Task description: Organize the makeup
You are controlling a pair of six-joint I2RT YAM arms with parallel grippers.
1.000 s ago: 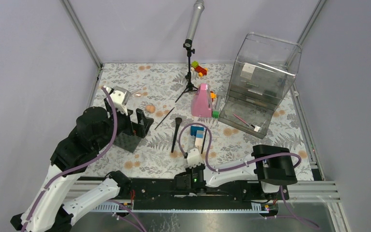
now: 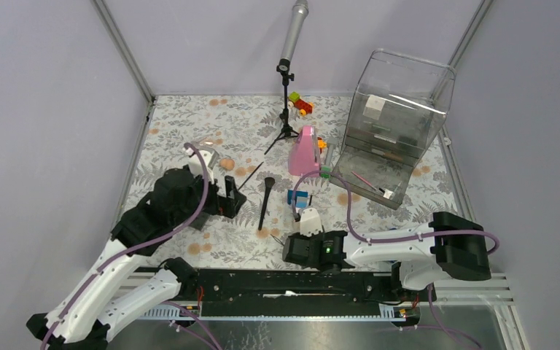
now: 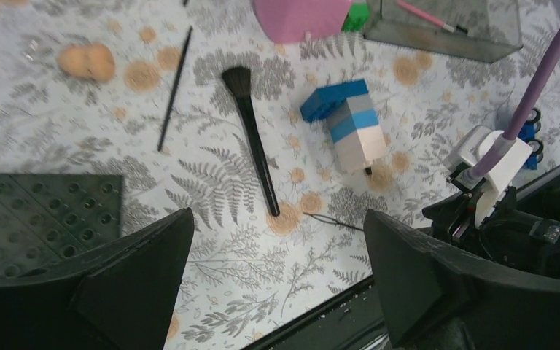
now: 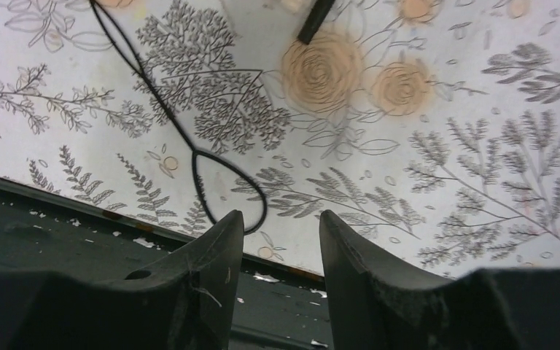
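A black makeup brush (image 2: 267, 191) and a thin pencil (image 3: 174, 89) lie in mid-table. A beige sponge (image 3: 86, 63) is at the left. Right of the brush is a stack of blue, grey and white toy bricks (image 3: 357, 142). The clear organizer (image 2: 368, 182) holds a pink brush (image 3: 423, 14). My left gripper is open and empty above the table, left of the brush. My right gripper is open and empty at the front edge, beside a thin dark loop-ended tool (image 4: 189, 146).
A pink object (image 2: 304, 149), toy bricks (image 2: 302, 104) and a tripod (image 2: 286, 124) stand behind. A dark perforated pad (image 3: 51, 211) lies at the left. The front middle has some clear room.
The left arm has moved right and slightly toward the front. The right arm has shifted right along the front edge. The objects look unchanged.
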